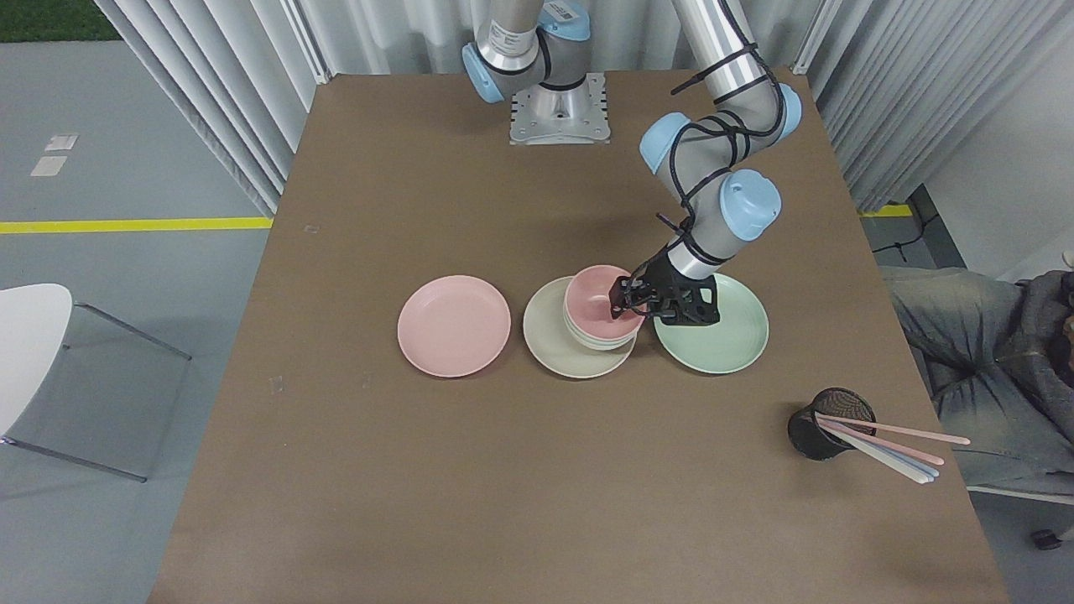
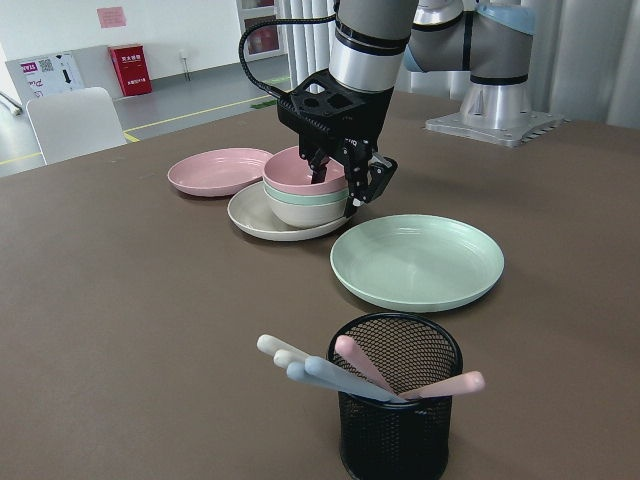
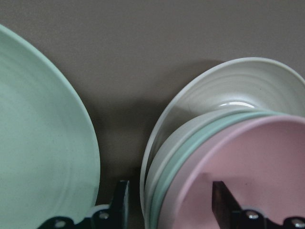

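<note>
Stacked bowls, pink (image 1: 594,294) on top, mint (image 3: 176,167) and white (image 2: 300,213) beneath, sit on a cream plate (image 1: 551,337). My gripper is low over the stack's right side in the front view. It is open, one finger inside the pink bowl, the other outside the stacked rims, with those rims between them. A mint plate (image 1: 720,342) lies to the right, a pink plate (image 1: 453,325) to the left.
A black mesh cup (image 1: 821,438) holding several pink, white and blue utensils stands at the front right. My own arm (image 1: 559,116) is at the back. The near tabletop (image 1: 503,483) is otherwise clear.
</note>
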